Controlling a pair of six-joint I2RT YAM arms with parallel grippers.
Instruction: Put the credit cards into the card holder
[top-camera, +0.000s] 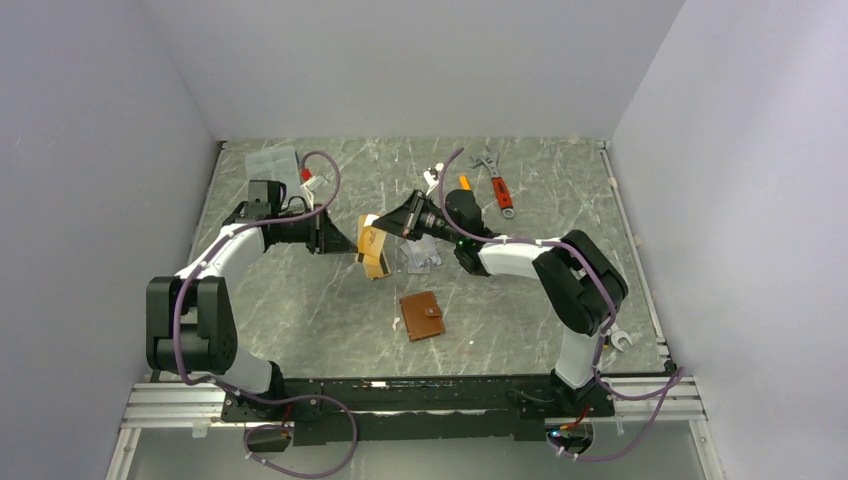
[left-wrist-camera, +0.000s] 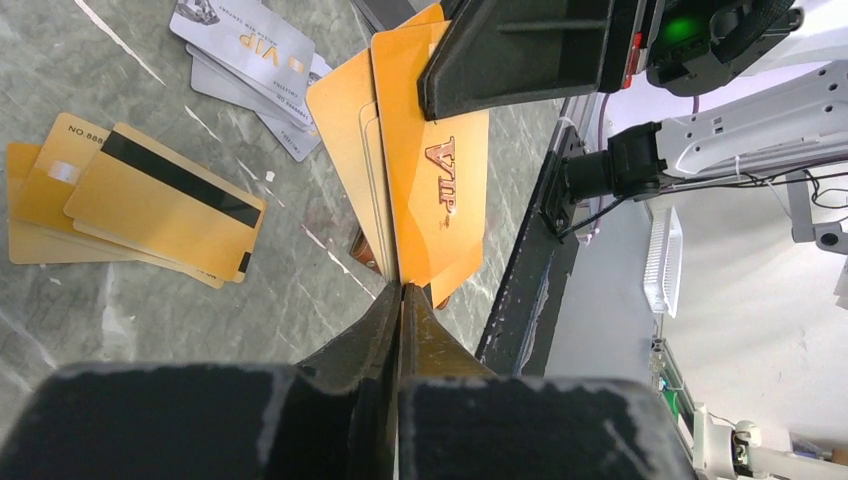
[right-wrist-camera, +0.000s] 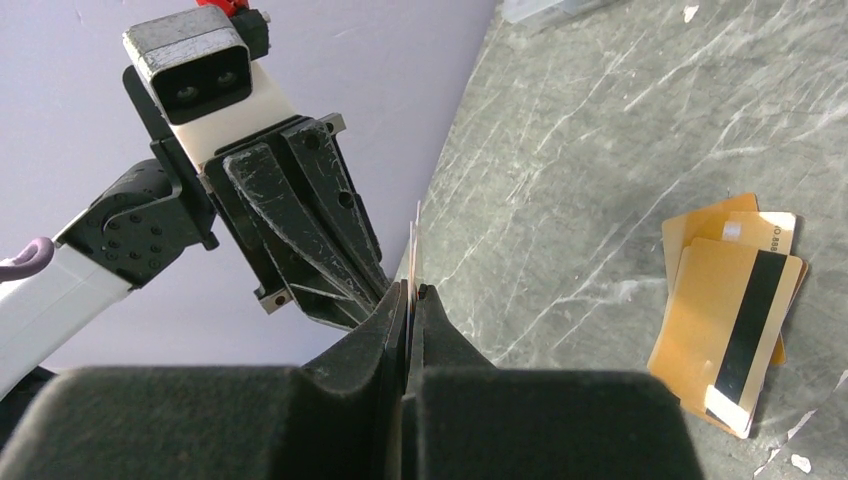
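A small fan of gold cards (left-wrist-camera: 440, 190) is up off the table, pinched by my right gripper (top-camera: 383, 222). The right wrist view shows these cards edge-on as a thin line between its shut fingertips. My left gripper is shut, its tips right at the lower edge of the fan; nothing clear shows between them. Below lie loose gold cards (right-wrist-camera: 720, 330) in an overlapping pile, the top one with a black stripe. Silver cards (left-wrist-camera: 255, 60) rest beside them. The brown card holder (top-camera: 421, 316) is closed on the table, nearer the front edge.
An adjustable wrench (top-camera: 497, 184) with a red handle lies at the back right, and a yellow item (top-camera: 465, 183) is close to it. A clear plastic piece (top-camera: 270, 165) is at the back left. Bare table surrounds the card holder.
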